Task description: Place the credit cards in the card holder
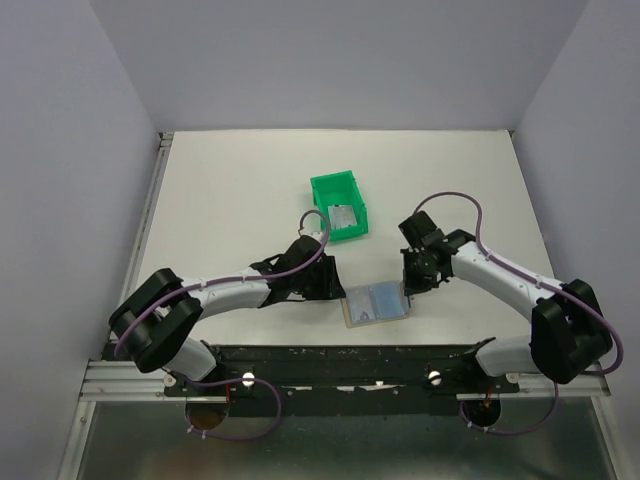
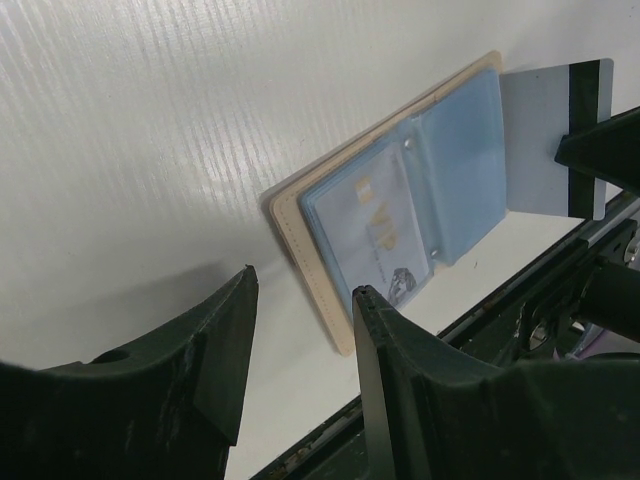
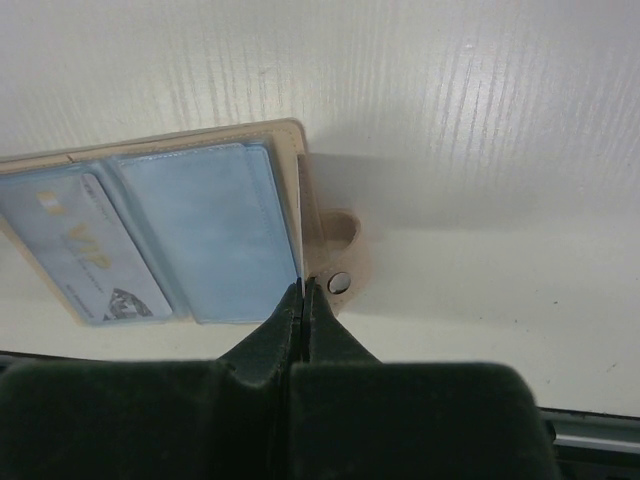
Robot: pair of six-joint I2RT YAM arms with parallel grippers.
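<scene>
The card holder (image 2: 470,150) lies open near the table's front, a VIP card (image 3: 100,255) visible in one blue sleeve. In the left wrist view a grey card or flap with a black stripe (image 2: 535,140) stands up at the holder's right edge. My right gripper is shut at that edge, on this thin upright piece; whether it is card or flap I cannot tell. My left gripper stands open just beside the holder's left end, nothing between its fingers.
A green box (image 1: 333,185) with pale cards inside stands behind at the back middle. The table (image 1: 220,190) is clear on both sides of it.
</scene>
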